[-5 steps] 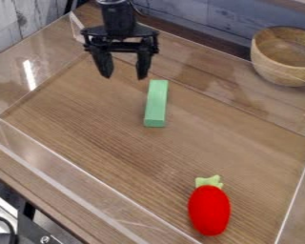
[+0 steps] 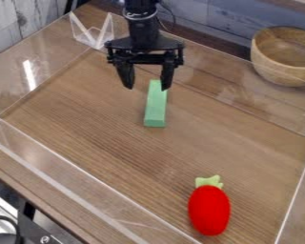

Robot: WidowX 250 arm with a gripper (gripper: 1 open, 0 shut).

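Observation:
My black gripper [image 2: 144, 75] stands open over the upper middle of the wooden table [image 2: 79, 133], its two fingers spread either side of the upper end of a pale green block [image 2: 155, 109], which lies lengthwise front to back. Whether the fingers are above the block or level with it I cannot tell. A red oval object [image 2: 209, 210] with a pale yellow-green top lies at the front right.
A wooden bowl [image 2: 285, 52] sits at the back right. The left front and middle front of the table are clear. A dark round object is partly visible at the lower left corner.
My gripper has moved to the right, from left of the green block to over its upper end. The other things have not moved.

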